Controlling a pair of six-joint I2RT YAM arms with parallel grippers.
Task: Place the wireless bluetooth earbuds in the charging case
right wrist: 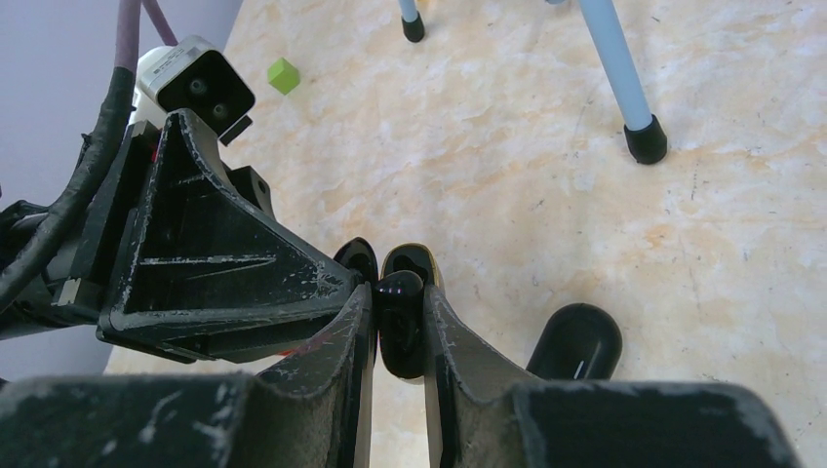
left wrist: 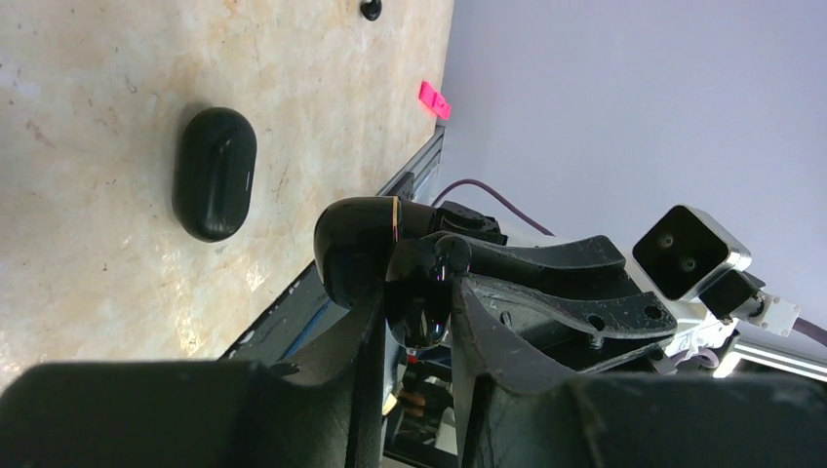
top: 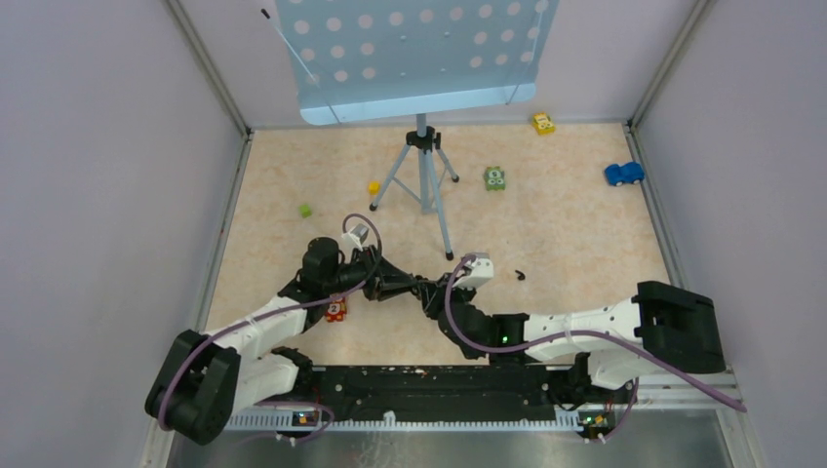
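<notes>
A black charging case (left wrist: 353, 249) with a thin gold edge hangs above the table, and my left gripper is shut on its glossy part. In the right wrist view, the gold-rimmed case (right wrist: 425, 261) stands open right behind a small glossy black earbud (right wrist: 400, 286). My right gripper is shut on that earbud, at the case's opening. How deep the earbud sits cannot be told. A second black earbud (top: 520, 275) lies loose on the table, to the right. From above, both grippers meet nose to nose and largely hide the case.
A black pill-shaped object (left wrist: 215, 174) lies on the table below the grippers. Farther back stands a tripod (top: 423, 171) under a blue panel. A red block (top: 336, 310) lies beside the left arm; a green block (top: 494, 178) and a blue car (top: 624, 174) are farther off.
</notes>
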